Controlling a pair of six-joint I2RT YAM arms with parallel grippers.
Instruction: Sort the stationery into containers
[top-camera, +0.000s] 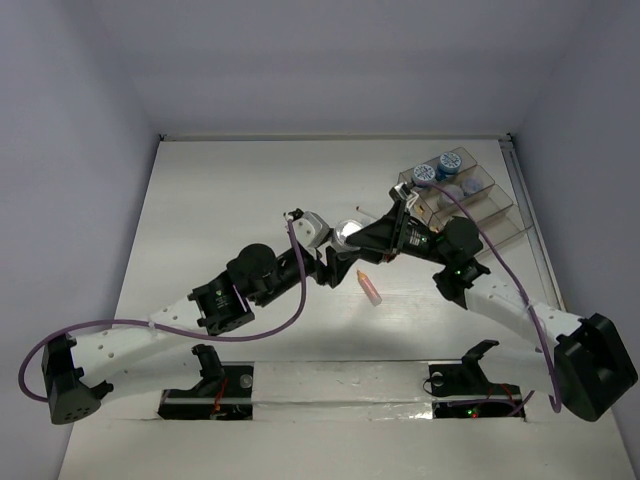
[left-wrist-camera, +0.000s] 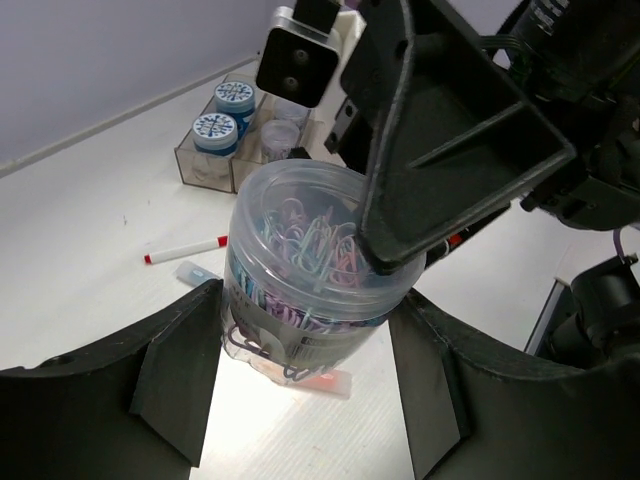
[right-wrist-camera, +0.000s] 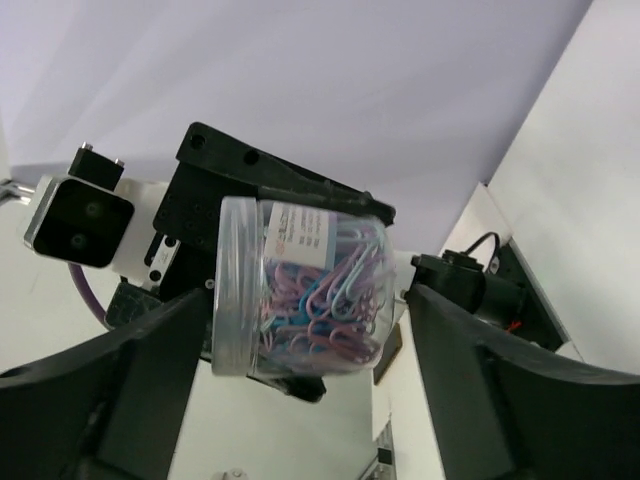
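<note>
A clear jar of paper clips (left-wrist-camera: 300, 300) (right-wrist-camera: 310, 310) is held at table centre between both grippers. My left gripper (top-camera: 336, 262) is shut on it from below left. My right gripper (top-camera: 372, 232) reaches over from the right, its fingers part open around the jar, very close to it; whether they touch is unclear. A red marker (left-wrist-camera: 185, 251) and an orange-pink pen-like item (top-camera: 368, 288) lie on the table.
A clear compartment organiser (top-camera: 490, 208) with blue-labelled jars (top-camera: 450, 163) and paler containers stands at back right. The table's left and back areas are otherwise clear. Walls border the back and sides.
</note>
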